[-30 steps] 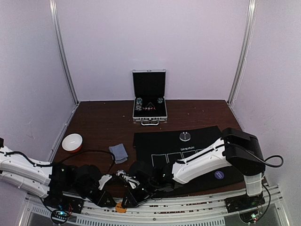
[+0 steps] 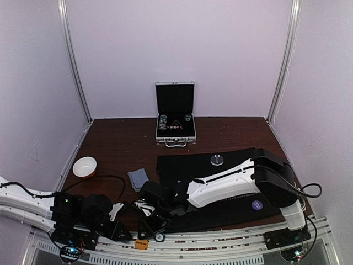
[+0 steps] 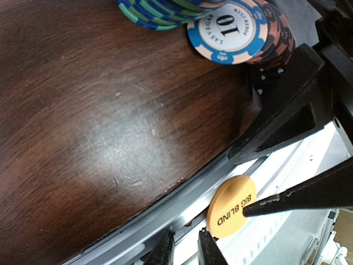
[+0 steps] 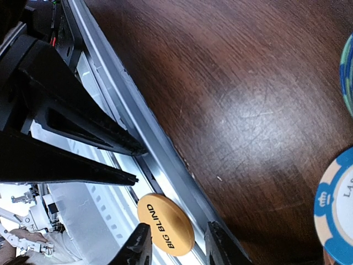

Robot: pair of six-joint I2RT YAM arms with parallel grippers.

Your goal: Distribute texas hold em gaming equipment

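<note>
An orange BIG BLIND chip [image 2: 142, 244] shows face up over the front rail; whether it rests there or is held above it I cannot tell. My left gripper points right, its fingers a narrow gap apart. Beside its tips shows the orange chip [image 3: 225, 218]; what lies between these fingers is not clear. My right gripper reaches in from the right, fingers apart, with the chip [image 4: 165, 229] in view past its tips. One finger overlaps the chip's edge. A purple chip [image 2: 257, 205] lies on the black mat [image 2: 187, 161].
Blue-green stacked chips [image 3: 160, 14] and a blue-rimmed 10 chip [image 3: 226, 30] stand close by. At the back is an open chip case [image 2: 176, 126]. A red-white bowl [image 2: 84, 167], blue-grey cloth [image 2: 138, 179] and clear disc [image 2: 217, 160] lie around. The table's left rear is bare.
My right arm has shifted left, its gripper closer to the left one, and a round disc at the front edge has come into sight. The orange chip and left gripper are nearly still.
</note>
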